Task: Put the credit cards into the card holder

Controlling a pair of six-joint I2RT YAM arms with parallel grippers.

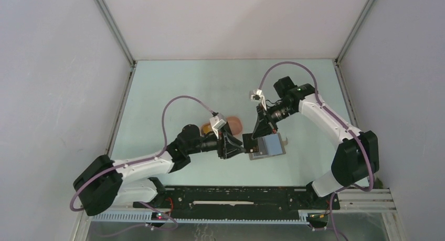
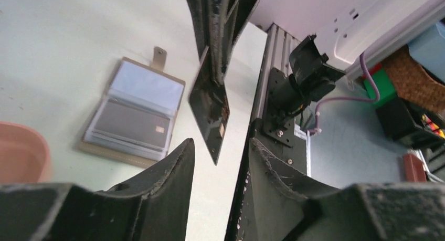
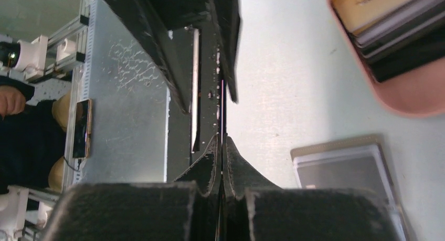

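A black card hangs on edge in the air, with my right gripper shut on it. In the top view the card lies between the two grippers. My left gripper stands open just to the left of the card, its fingers empty. Below and to the right, the card holder lies unfolded on the table, its clear sleeves facing up. More cards rest in a pink tray in the right wrist view; one of them is gold.
The pink tray sits behind the left gripper in the top view. A strap sticks out from the holder's end. The table is clear at the back and along both sides.
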